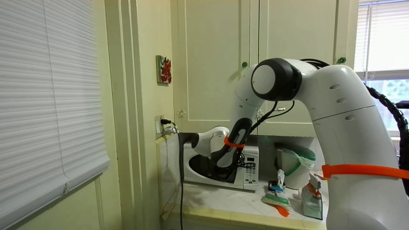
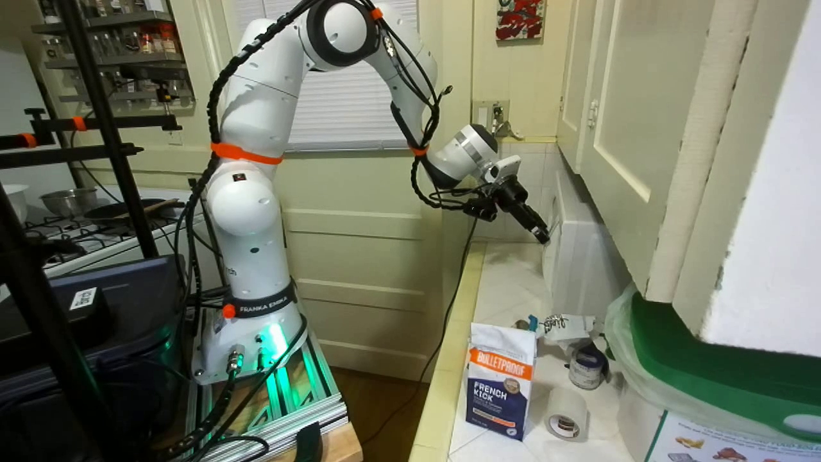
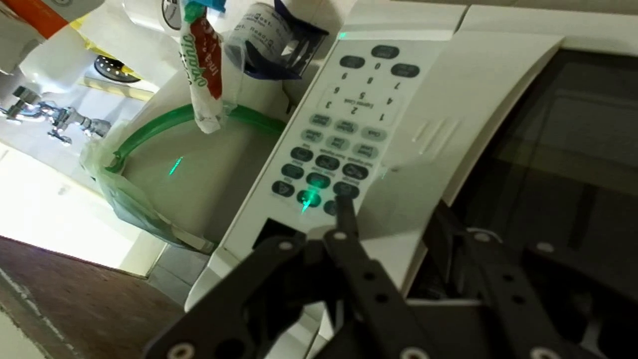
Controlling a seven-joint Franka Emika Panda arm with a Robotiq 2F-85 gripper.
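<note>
The white microwave (image 1: 251, 183) stands on the counter against the wall, its door apparently closed. In the wrist view, its control panel (image 3: 335, 137) lies left of the dark door window (image 3: 556, 155). My gripper straddles the white door handle (image 3: 395, 209), the raised strip between panel and window, one finger on each side. The fingers are shut on this handle. From the side, the gripper (image 2: 546, 235) points down and forward, its tips at the microwave's front. In the first exterior view, my arm hides the gripper and part of the door.
A bin with a green rim (image 1: 297, 164) stands right of the microwave. A coffee bag (image 2: 498, 381), a tape roll (image 2: 566, 416) and a small can (image 2: 587, 367) occupy the counter nearby. Cabinets (image 2: 639, 115) overhang it. The counter directly before the microwave is clear.
</note>
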